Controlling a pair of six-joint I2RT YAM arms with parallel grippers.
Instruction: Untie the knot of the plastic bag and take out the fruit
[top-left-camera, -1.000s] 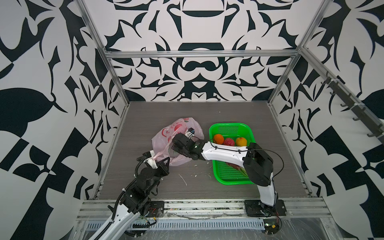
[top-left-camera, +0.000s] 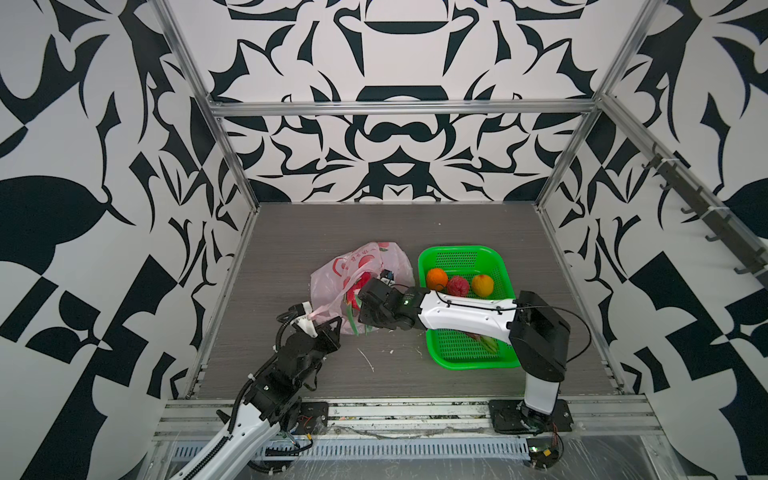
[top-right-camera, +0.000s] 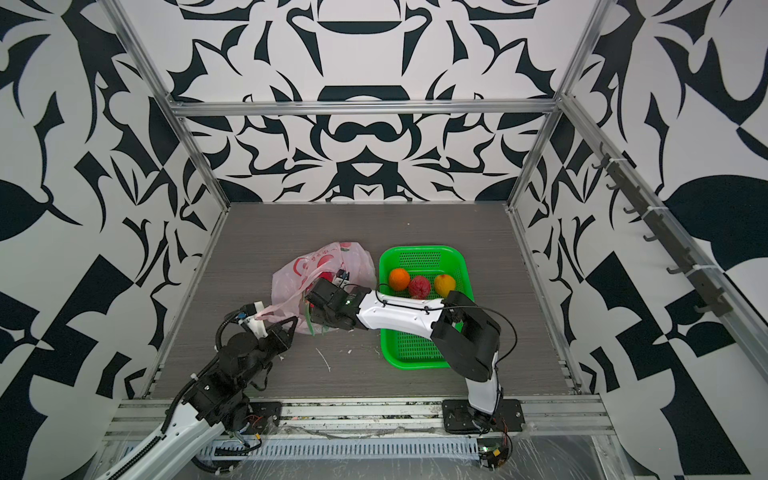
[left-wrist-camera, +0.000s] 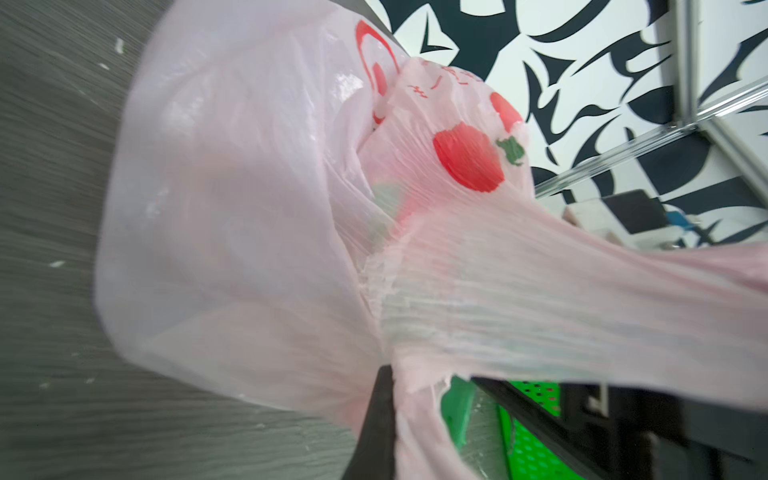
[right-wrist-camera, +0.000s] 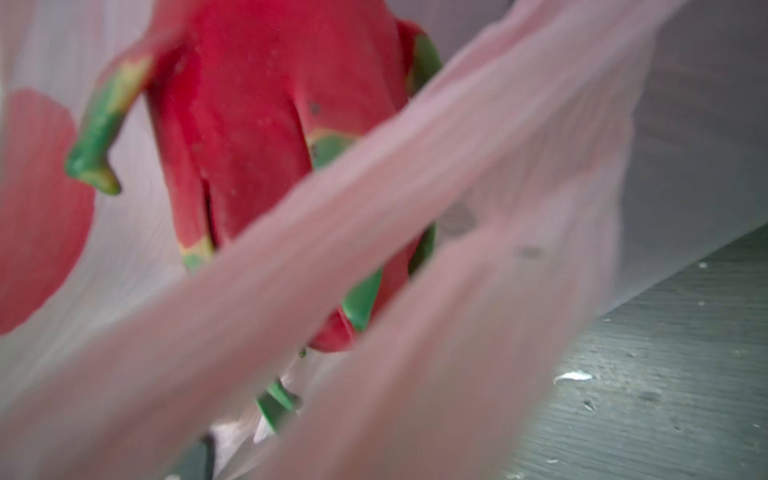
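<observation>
The pink plastic bag (top-left-camera: 336, 284) lies left of the green basket, its film stretched toward my left gripper (top-left-camera: 318, 320), which is shut on it at the near-left side; in the left wrist view the bag (left-wrist-camera: 224, 200) fills much of the picture. My right gripper (top-left-camera: 368, 308) is over the bag's right part, its fingers hidden or unclear. In the right wrist view a red dragon fruit (right-wrist-camera: 240, 144) with green tips shows inside the bag, behind pink strands of plastic that cross the view.
The green basket (top-left-camera: 464, 356) stands on the right, holding an orange (top-left-camera: 437, 279), a red fruit (top-left-camera: 457, 286) and a yellow fruit (top-left-camera: 482, 285), partly under my right arm. The back and left of the dark table are clear, with small white scraps near the front.
My right arm has moved right and toward the front from a second ago. The bag has shifted right, and red and green fruit shows more in it. The left arm is nearly still.
</observation>
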